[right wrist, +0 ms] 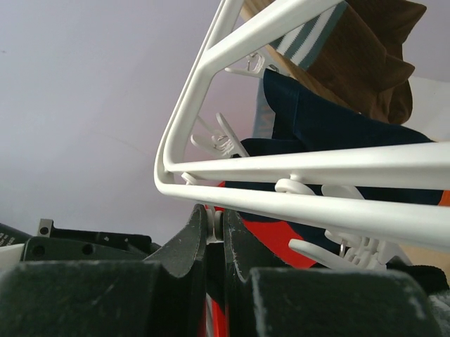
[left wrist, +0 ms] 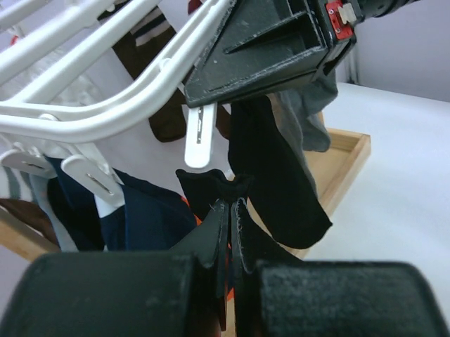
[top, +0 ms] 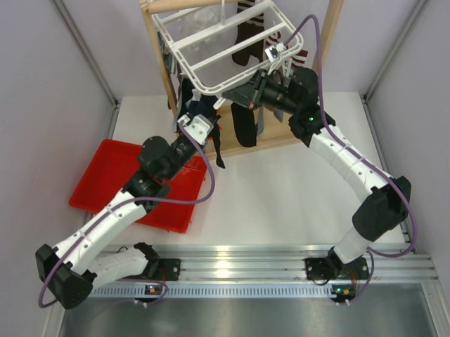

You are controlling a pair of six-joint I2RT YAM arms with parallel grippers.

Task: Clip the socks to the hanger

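A black sock [left wrist: 204, 186] is pinched at its top between the fingertips of my left gripper, which is shut. In the top view its lower end [top: 219, 158] dangles below that gripper. Just above the pinched cloth in the left wrist view hangs a white clip [left wrist: 199, 144], apart from the sock. My right gripper is shut on this clip at the front corner of the white hanger [top: 242, 49]. Other socks hang from the hanger, among them a long black one [left wrist: 278, 172] and a navy one [left wrist: 158, 214].
A wooden stand [top: 332, 28] holds the hanger at the back. The red bin [top: 105, 175] sits at left, partly beneath my left arm. More white clips [left wrist: 91, 175] hang along the hanger's edge. The white table [top: 281, 189] is clear at front right.
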